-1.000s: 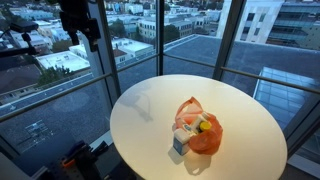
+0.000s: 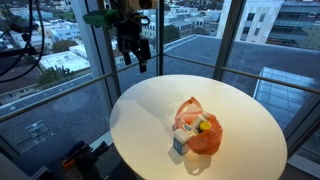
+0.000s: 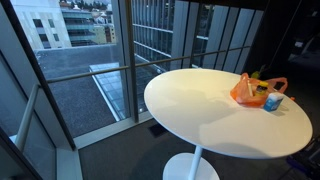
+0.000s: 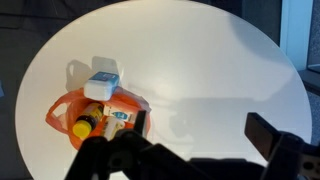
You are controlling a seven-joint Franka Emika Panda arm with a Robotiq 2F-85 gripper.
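Observation:
An orange plastic bag [image 2: 205,143] lies on the round white table, with a yellow-capped dark bottle [image 4: 85,122] and small packages [image 4: 121,115] in it. At the bag's edge stands a white and blue box [image 4: 101,86], its pale top showing in the wrist view. High above the table's left side, my gripper [image 2: 135,62] hangs clear of all of these. In the wrist view its dark fingers [image 4: 262,135] are spread wide at the lower left and right, with nothing held between them; it is open.
Most of the white tabletop [image 3: 200,105] is bare, and in the wrist view the wide clear area lies right of the bag. Tall windows with dark frames [image 2: 106,70] stand close behind the table. The table has a single white pedestal [image 3: 190,166].
In exterior view 1, my arm and gripper have swung right, from beside the window towards the table, and now hang slightly lower. The bag and box have stayed where they were.

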